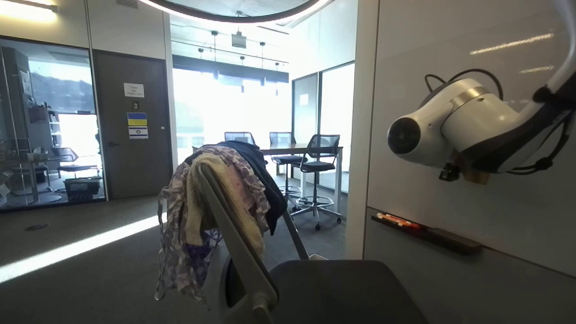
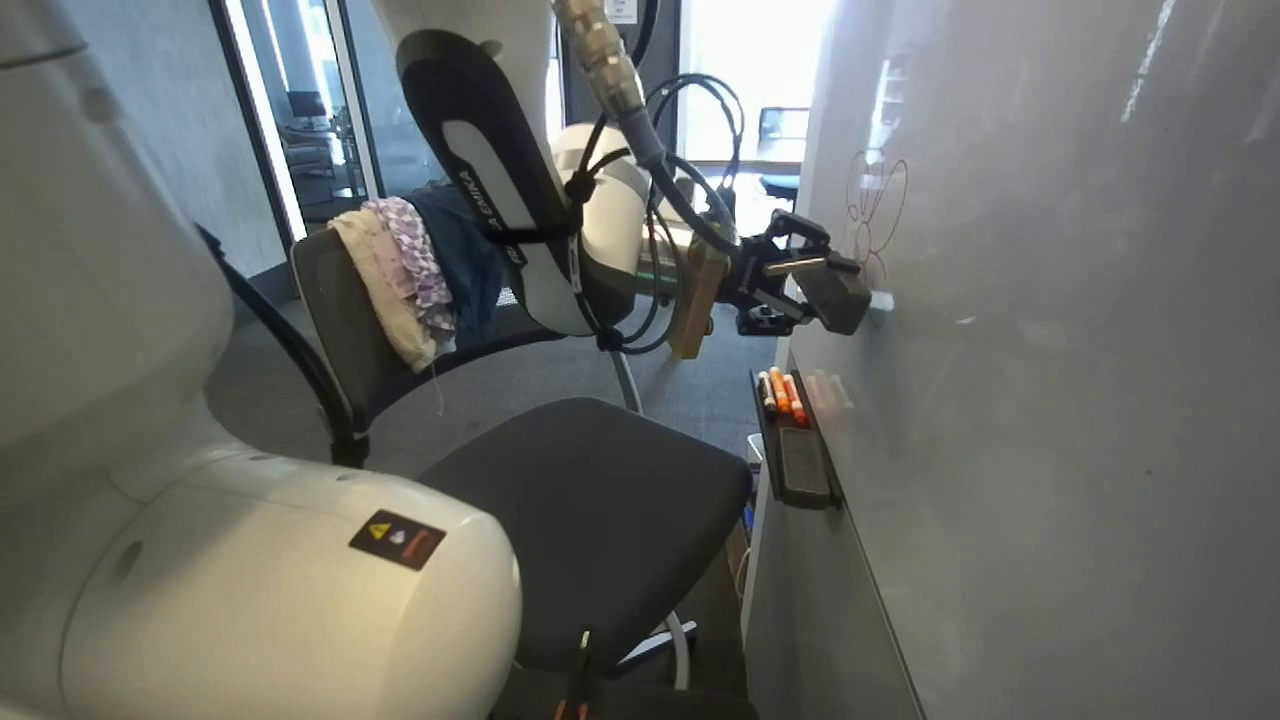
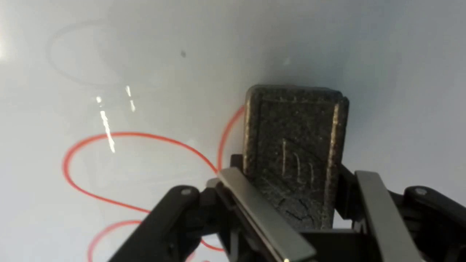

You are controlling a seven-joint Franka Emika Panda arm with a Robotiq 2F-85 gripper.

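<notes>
A dark, worn block that looks like a whiteboard eraser is clamped between the fingers of my gripper, filling the gap. Behind it is the whiteboard, carrying a thin red line drawing with looped petal shapes; the block covers part of a line. Seen from the side in exterior view 2, my gripper holds the eraser close to the board, beside the red drawing. Whether it touches the surface I cannot tell. In exterior view 1 the arm hides the gripper and block.
Below the gripper, a black tray on the board bears several orange-and-white markers and a dark block. A grey chair stands under the arm, clothes over its back. Faint grey marks show on the board.
</notes>
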